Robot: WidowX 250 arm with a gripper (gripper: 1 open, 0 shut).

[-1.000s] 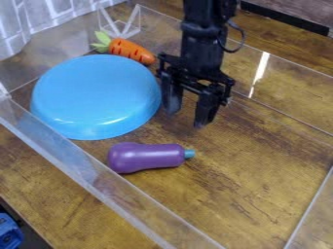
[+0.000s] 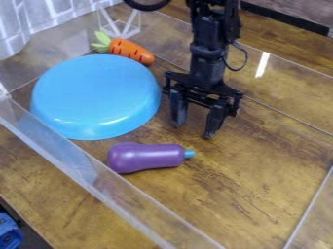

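The black gripper hangs over the wooden table just right of a large light-blue round plate, its fingers low near the surface and apart, with no object seen between them. Below it on the table lies a purple eggplant with a blue-green tip. An orange carrot with a green top lies behind the blue plate at the upper left.
Clear plastic walls border the table at left and right. The wood to the right of the gripper is bare. A small blue object shows at the bottom-left corner.
The gripper has moved slightly lower and appears sharper now than a second ago. The eggplant, plate and carrot have not moved.
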